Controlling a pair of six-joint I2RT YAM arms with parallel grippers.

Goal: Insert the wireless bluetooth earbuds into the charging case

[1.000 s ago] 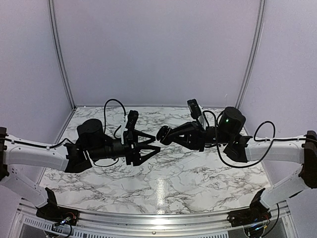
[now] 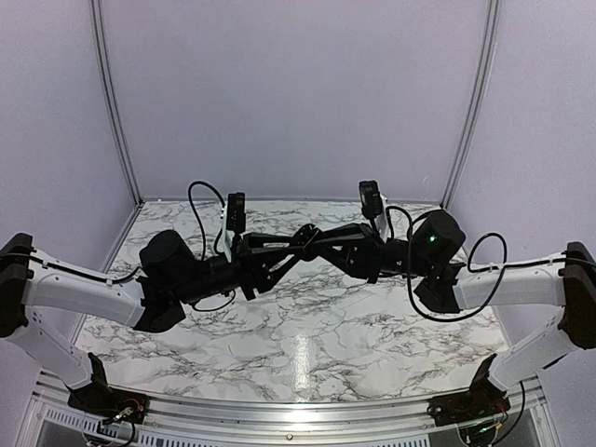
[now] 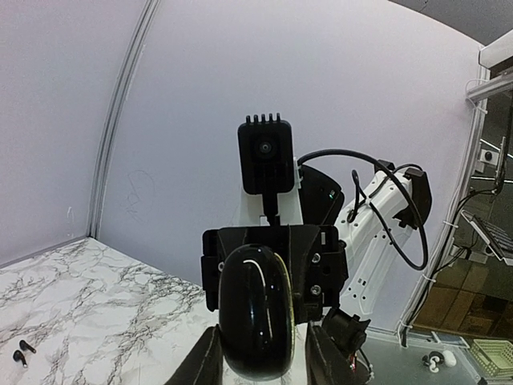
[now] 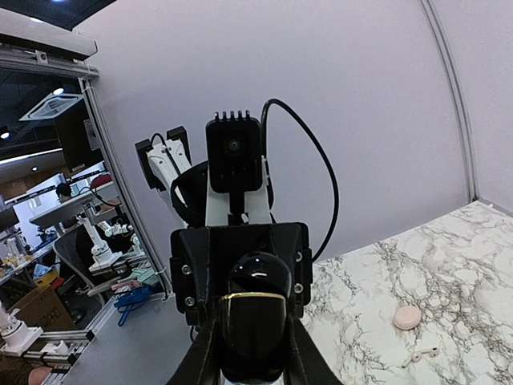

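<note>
The glossy black charging case (image 2: 304, 235) hangs above the table between both arms, with my right gripper (image 2: 319, 241) shut on it. A gold line crosses the case (image 4: 254, 296) in the right wrist view; no gap shows along it. From the left, my left gripper (image 2: 292, 246) reaches the case, its fingers (image 3: 206, 358) part open on either side of it. Whether they touch it is hard to tell. Two small dark earbuds (image 3: 22, 353) lie on the table, far left in the left wrist view. The top view does not show them clearly.
In the right wrist view a pale pink round object (image 4: 407, 318) and a small pale piece (image 4: 421, 355) lie on the marble table (image 2: 233, 368). The table's front half is clear. Plain walls (image 2: 298, 93) enclose the back and sides.
My left gripper has moved right to the case, and its fingers have come closer together. The right gripper has shifted only slightly, still with the case.
</note>
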